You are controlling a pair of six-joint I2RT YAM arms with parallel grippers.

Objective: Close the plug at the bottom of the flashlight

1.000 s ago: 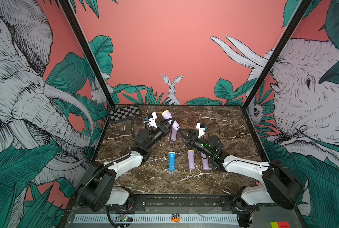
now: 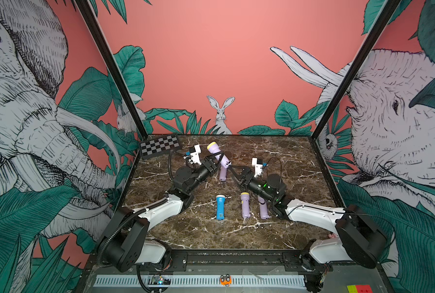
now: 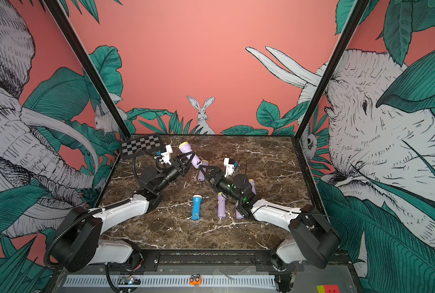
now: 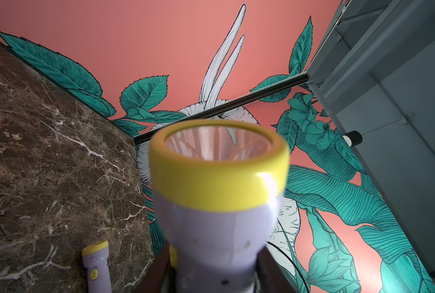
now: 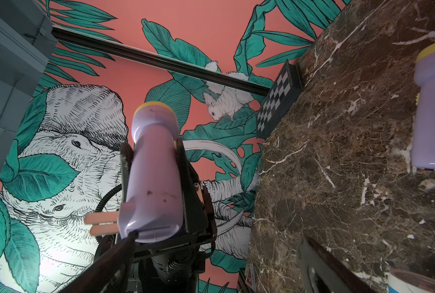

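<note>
A lavender flashlight with a yellow head (image 2: 219,152) hangs tilted above the table, its body clamped in my left gripper (image 2: 220,159). In the left wrist view its yellow rim (image 4: 212,190) fills the middle and hides most of the fingers. The right wrist view shows the flashlight's bottom end (image 5: 151,227) with two copper-coloured plug prongs (image 5: 100,223) sticking out sideways. My right gripper (image 2: 230,168) is open close to that bottom end. Its fingers (image 5: 319,263) are spread wide in its own wrist view, with nothing held between them.
Below the held flashlight lies another lavender one (image 2: 223,174). A blue flashlight (image 2: 220,207) and a lavender one (image 2: 245,205) lie nearer the front, with another (image 2: 262,208) partly under my right arm. A checkered board (image 2: 159,146) sits back left; the back right is clear.
Almost nothing differs from a second ago. The held flashlight has shifted very slightly to the left, and both arms look nearly still.
</note>
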